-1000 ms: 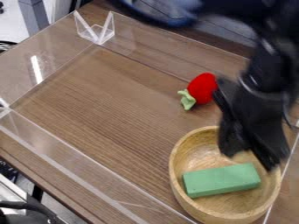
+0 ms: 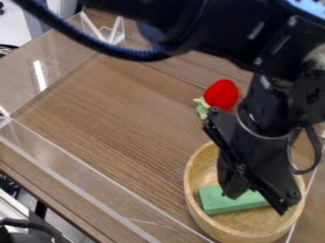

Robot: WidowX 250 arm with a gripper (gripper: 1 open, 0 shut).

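Observation:
My black gripper [image 2: 254,190] is low over the wooden bowl [image 2: 200,180] at the lower right, its fingers pointing down above it. Inside the bowl lies a green block [image 2: 219,201], partly hidden by the gripper. Whether anything is between the fingers cannot be seen clearly.
A red strawberry-like object [image 2: 222,94] with a green top lies behind the bowl. A clear plastic piece [image 2: 105,28] stands at the back left. The middle of the wooden table [image 2: 102,123] is clear.
The gripper has moved to the left above the bowl. More of the green block is covered by it.

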